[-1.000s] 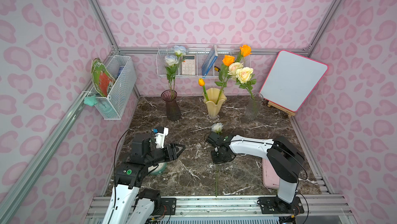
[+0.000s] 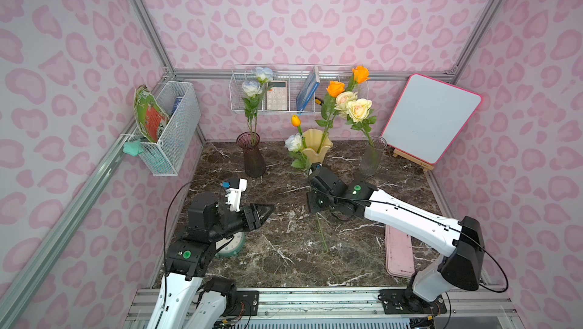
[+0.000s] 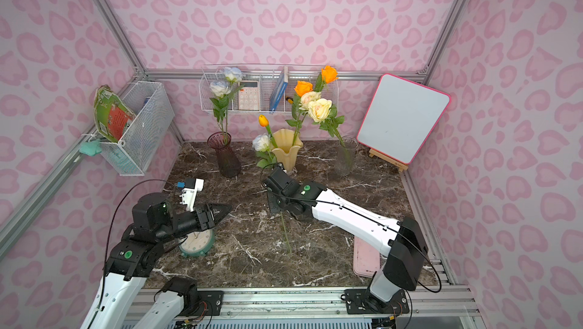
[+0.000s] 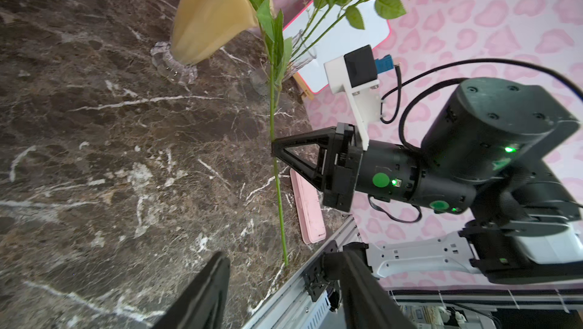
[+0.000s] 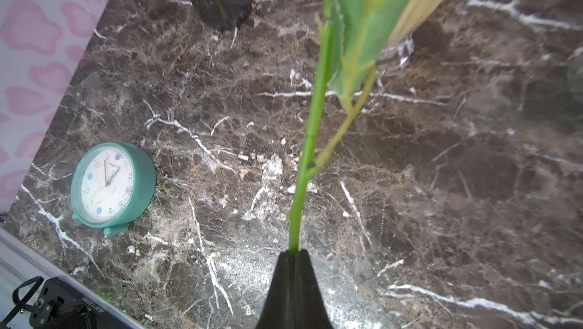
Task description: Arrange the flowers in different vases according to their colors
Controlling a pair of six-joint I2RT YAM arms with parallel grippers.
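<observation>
My right gripper is shut on the thin green stem (image 5: 310, 140) of a white flower (image 2: 294, 142), holding it raised in front of the vases. The stem's lower end (image 4: 283, 238) hangs below the fingers. A dark purple vase (image 2: 253, 160) bears pale blue-white flowers (image 2: 251, 88). In the cream-yellow vase (image 2: 314, 147) stand orange flowers (image 2: 335, 89); the clear vase (image 2: 373, 156) holds pale yellow ones (image 2: 359, 109). At the left, my left gripper (image 2: 267, 214) stands open, its fingers apart and nothing between them, away from the held stem.
A green-rimmed clock (image 5: 108, 184) sits under the left arm. The pink case (image 2: 399, 251) lies at front right, and a whiteboard (image 2: 432, 119) leans at back right. Bare tabletop (image 2: 285, 250) stretches across the front middle.
My right arm has risen and reached further back, lifting the white flower from low over the table up before the cream-yellow vase. The left arm has shifted only slightly.
</observation>
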